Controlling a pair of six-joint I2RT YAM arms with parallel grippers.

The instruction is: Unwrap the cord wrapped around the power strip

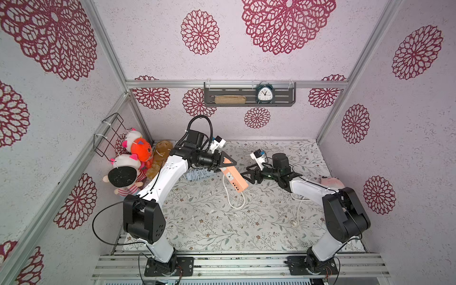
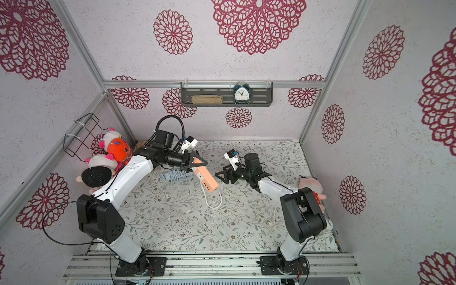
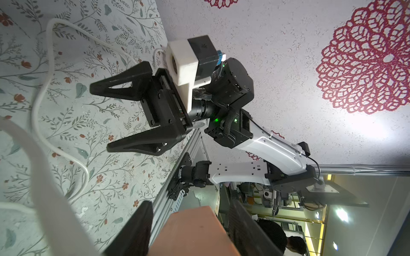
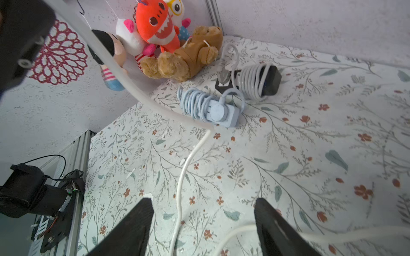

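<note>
An orange power strip (image 1: 236,179) is held tilted above the table by my left gripper (image 1: 226,160), shut on its upper end. The strip's orange end (image 3: 192,230) shows between the fingers in the left wrist view. Its white cord (image 1: 233,206) hangs down and lies in loose loops on the table (image 3: 106,183), with no wraps seen round the strip. My right gripper stands open just right of the strip, nothing between its fingers.
A light-blue power strip (image 4: 226,113) and a black one (image 4: 270,81), both wound with cord, lie at the back left. Plush toys (image 1: 140,149) line the left side. A pink toy lies at the right. The table's front is clear apart from cord.
</note>
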